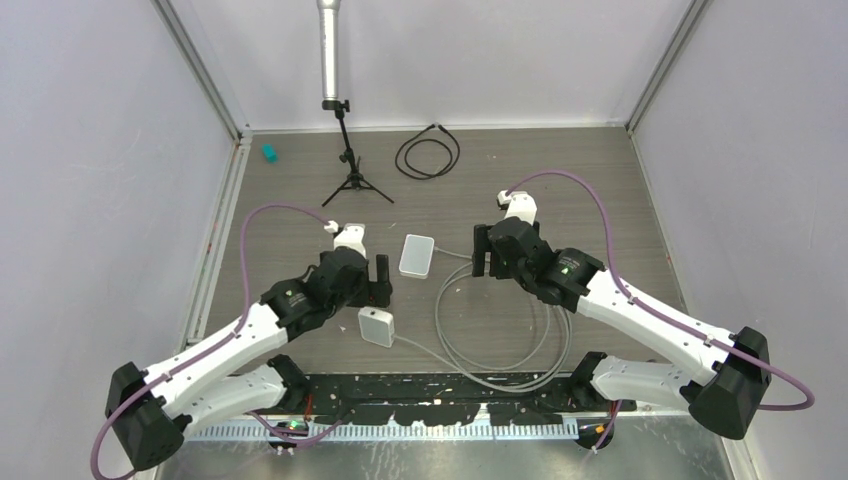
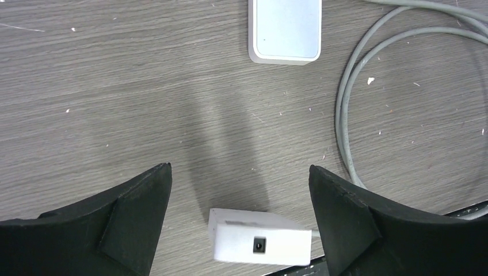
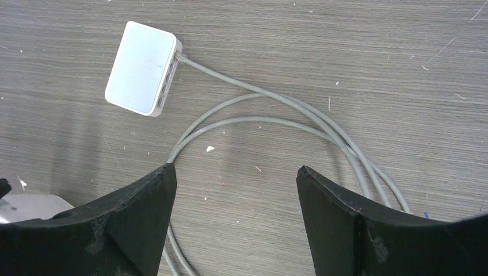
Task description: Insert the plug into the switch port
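Note:
Two white boxes are on the grey wood-grain floor, joined by one grey cable (image 1: 460, 360). The farther box (image 1: 417, 256) lies flat; a row of openings lines its side in the right wrist view, where the cable (image 3: 213, 72) enters near a corner. The nearer box (image 1: 377, 326) looks tilted, with a small dark opening in the face shown in the left wrist view. My left gripper stands open, with the nearer box (image 2: 262, 244) low between the fingers in its view, not gripped. Over the cable loops, my right gripper is open and empty. No separate plug can be made out.
A black tripod (image 1: 354, 175) and a coiled black cable (image 1: 428, 160) stand towards the back wall. A small teal object (image 1: 269, 153) lies at the back left. Free floor extends to the back and on both sides.

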